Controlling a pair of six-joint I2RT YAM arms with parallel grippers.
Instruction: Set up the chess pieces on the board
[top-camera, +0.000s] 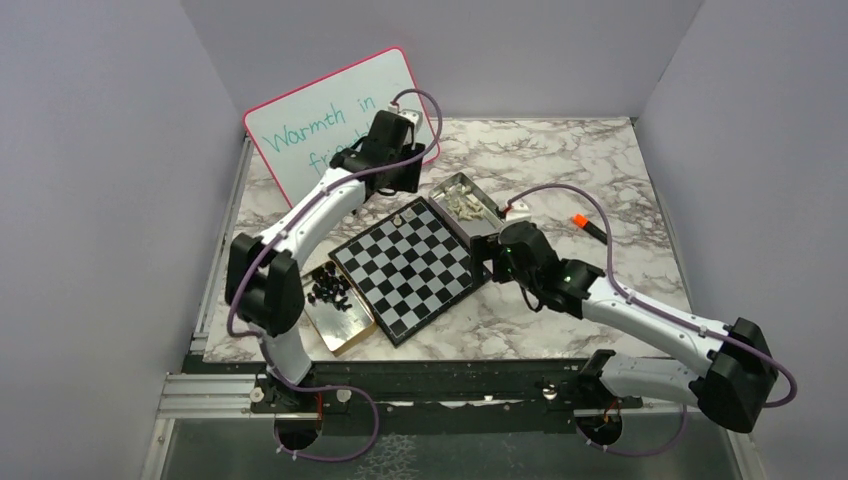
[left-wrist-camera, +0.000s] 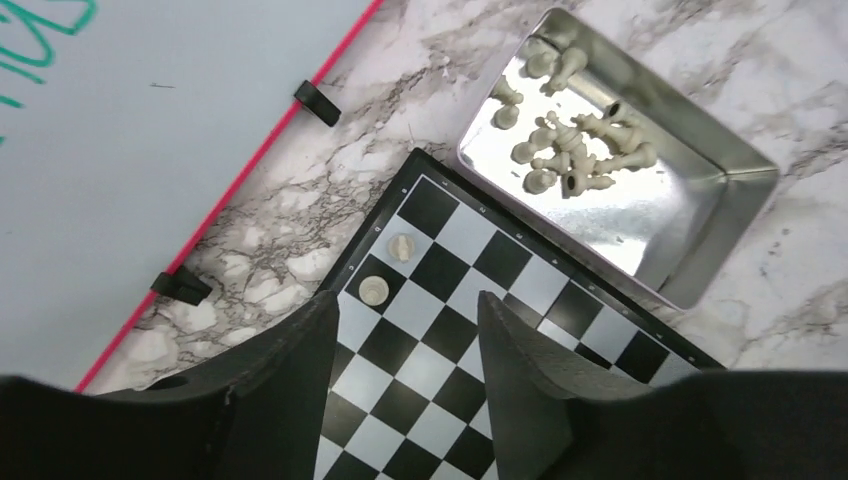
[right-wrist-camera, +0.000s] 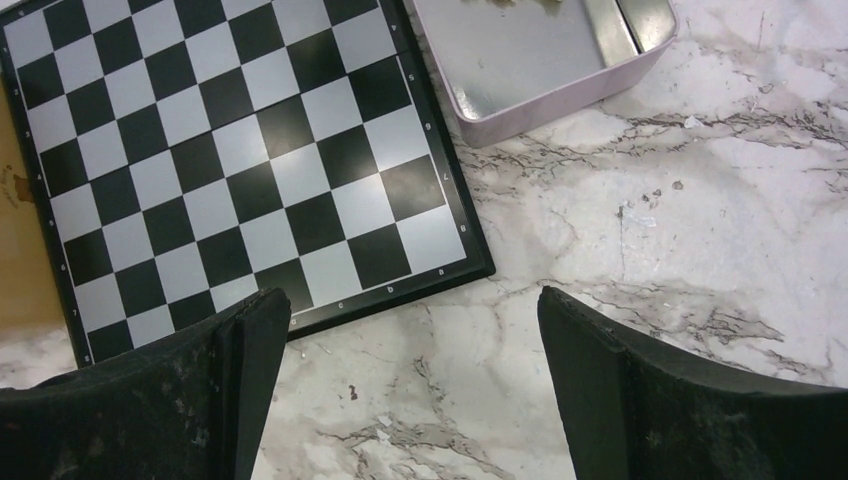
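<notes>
The checkered board (top-camera: 405, 280) carries two white pieces near one corner, a piece (left-wrist-camera: 373, 291) and another piece (left-wrist-camera: 401, 247). Beside it a steel tray (left-wrist-camera: 700, 240) holds several white pieces, some lying on their sides. Black pieces (top-camera: 330, 285) lie in a second tray (top-camera: 340, 330) left of the board. My left gripper is raised over that board corner, open, with nothing between its fingers. My right gripper stands open above the board's right side and the bare marble, holding nothing.
A whiteboard (top-camera: 300, 110) with green writing and small black clips stands behind the board at the back left. An orange-and-black marker (top-camera: 590, 229) lies at the right. Marble is clear at the back right and front right.
</notes>
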